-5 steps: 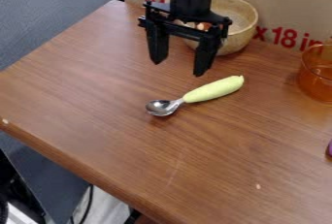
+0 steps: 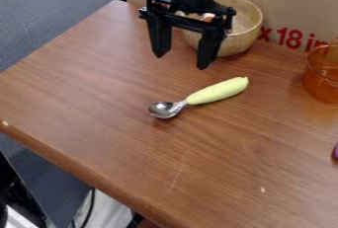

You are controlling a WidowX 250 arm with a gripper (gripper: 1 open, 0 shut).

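My black gripper [image 2: 183, 56] hangs open over the back of the wooden table [image 2: 106, 133], its two fingers pointing down, in front of a light bowl [image 2: 240, 32] that holds something partly hidden by the gripper. Below and nearer lies an ice cream scoop or spoon [image 2: 215, 92] with a pale yellow-green handle and a metal head at its left end. Nothing shows between the fingers.
An orange translucent container [image 2: 322, 77] stands at the right edge, with a small purple thing [image 2: 334, 151] partly in view below it. A cardboard panel with red print is behind. The table's left and front are clear.
The gripper has moved slightly up and back toward the bowl. The scoop and containers have not moved.
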